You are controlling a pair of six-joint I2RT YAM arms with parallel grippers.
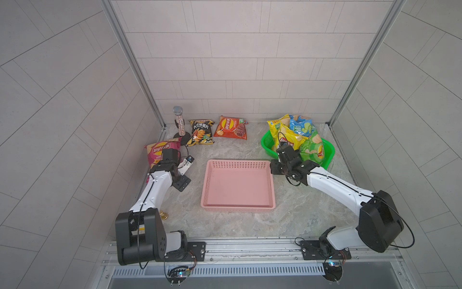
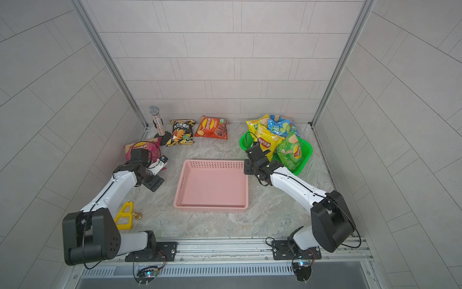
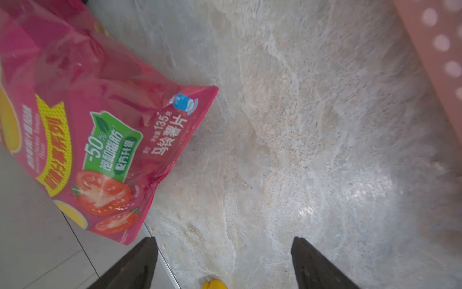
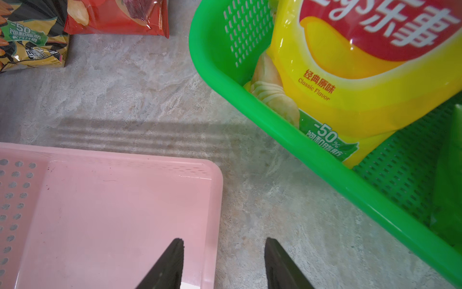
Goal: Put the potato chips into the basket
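The pink basket stands empty at the centre. A magenta chip bag lies at the left, beside my left gripper, which is open with nothing between its fingers. My right gripper is part open and empty, over the gap between the pink basket's right rim and the green basket, which holds yellow, blue and green bags. A black bag and a red bag lie at the back.
A tall container stands back left. A yellow object and a small brass item lie near the left arm. The front middle of the table is clear.
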